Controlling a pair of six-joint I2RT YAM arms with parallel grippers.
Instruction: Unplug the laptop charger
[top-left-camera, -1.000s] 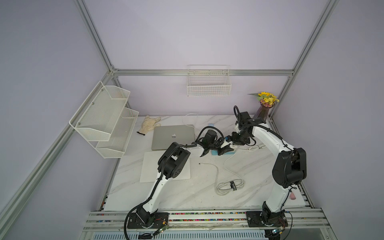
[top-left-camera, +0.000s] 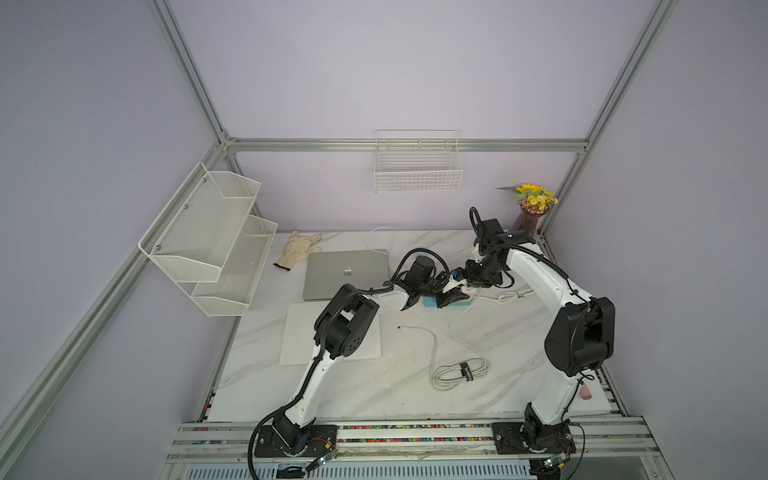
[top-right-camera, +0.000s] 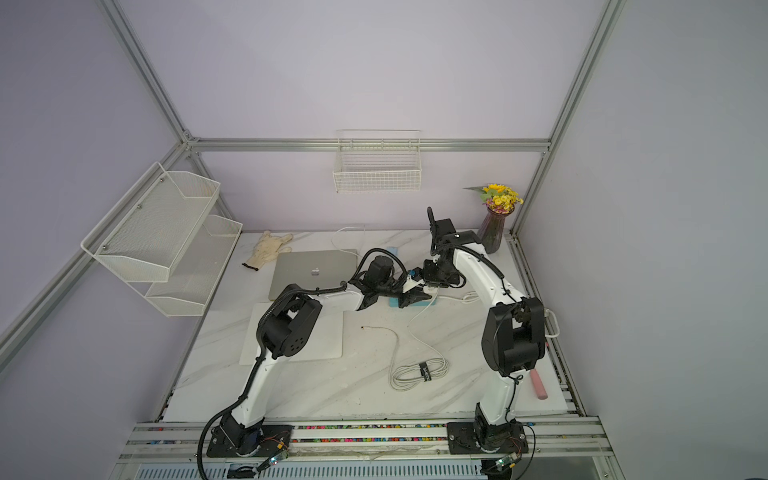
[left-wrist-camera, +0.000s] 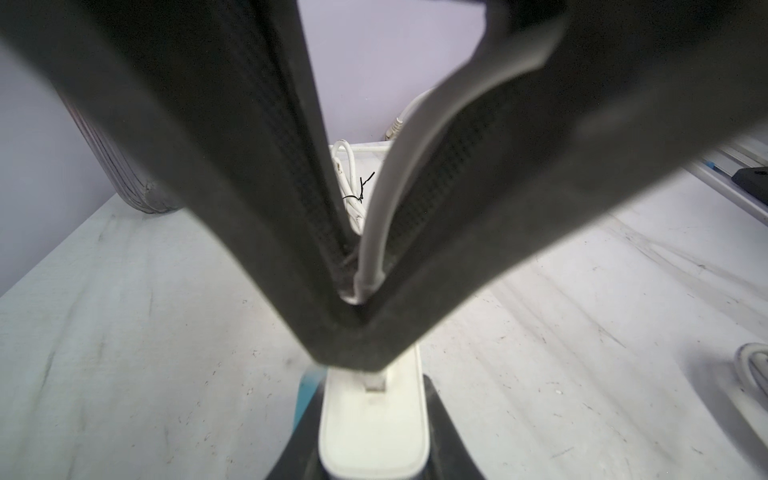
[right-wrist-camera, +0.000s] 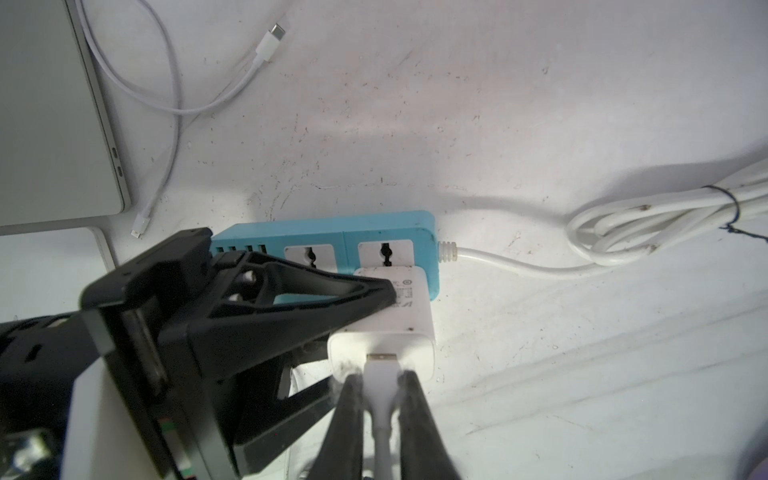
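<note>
The white charger block (right-wrist-camera: 384, 308) stands on the blue power strip (right-wrist-camera: 320, 228) in the right wrist view; its prongs are hidden. My left gripper is shut on the charger's sides, one finger (right-wrist-camera: 344, 308) lying across its printed face. A white cable plug (right-wrist-camera: 381, 380) sits in the charger's end. The fingertips of my right gripper stand on both sides of that plug, very close to it; whether they touch it I cannot tell. In the left wrist view a dark right finger (left-wrist-camera: 360, 340) covers part of the charger, with the white cable (left-wrist-camera: 384, 192) beyond.
A silver laptop (top-left-camera: 345, 273) and a white slab (top-left-camera: 308, 340) lie left of the strip. The strip's thick cord (right-wrist-camera: 520, 265) runs right into a coil. A second cable coil (top-left-camera: 460, 372) lies toward the front. A flower vase (top-right-camera: 492, 228) stands back right.
The right arm has shifted very slightly to the right over the last second, its gripper staying by the charger. My left arm has risen slightly.
</note>
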